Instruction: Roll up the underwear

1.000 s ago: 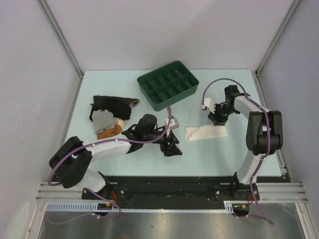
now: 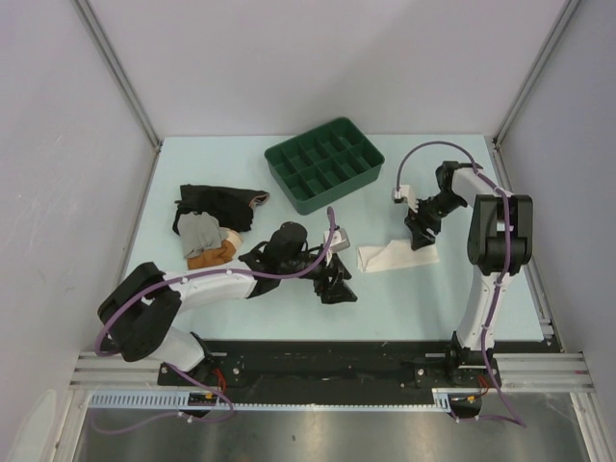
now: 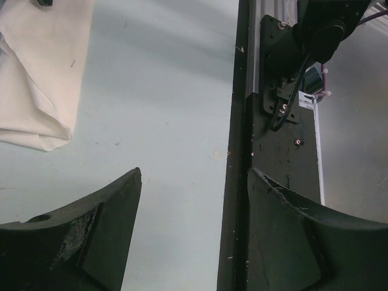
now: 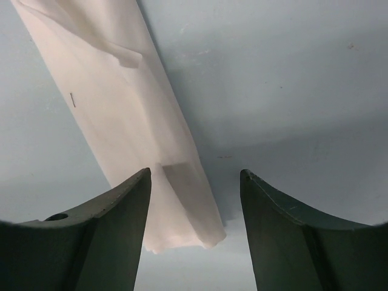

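The underwear (image 2: 393, 257) is a beige-white cloth folded into a flat strip, lying on the table right of centre. Its left end, with a folded-over flap (image 3: 33, 112), shows at the upper left of the left wrist view. Over the strip's right part hovers my right gripper, open, its left finger (image 4: 136, 203) overlapping the cloth in view and the other over bare table. My left gripper stands apart from the cloth, to its lower left, with a gap between its fingers and nothing in it.
A green compartment box (image 2: 325, 164) stands empty behind the cloth. Dark, grey and brown garments (image 2: 202, 236) are heaped at the left. Bare table lies in front of the cloth and to its right.
My right gripper came forward over the cloth's right part. The left arm shifted slightly right. The cloth looks unmoved.
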